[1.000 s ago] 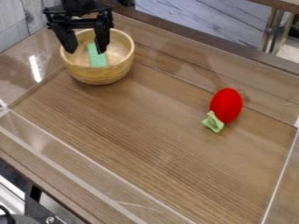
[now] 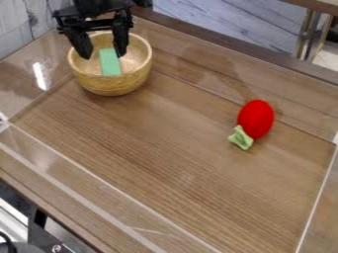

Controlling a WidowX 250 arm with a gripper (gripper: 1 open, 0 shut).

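Observation:
My black gripper (image 2: pixel 99 42) is at the upper left, open over a round wooden bowl (image 2: pixel 117 83), with a finger on either side above it. A pale green block (image 2: pixel 110 61) lies inside the bowl, below and between the fingers. A red oval object (image 2: pixel 258 119) with a small light green piece (image 2: pixel 240 137) at its lower end lies on the right of the wooden table (image 2: pixel 158 178).
The middle and front of the table are clear. A pale ledge or shelf runs along the top right edge. Dark cables show at the lower left corner.
My gripper has moved slightly to the right over the bowl. The bowl, green block and red object look unmoved.

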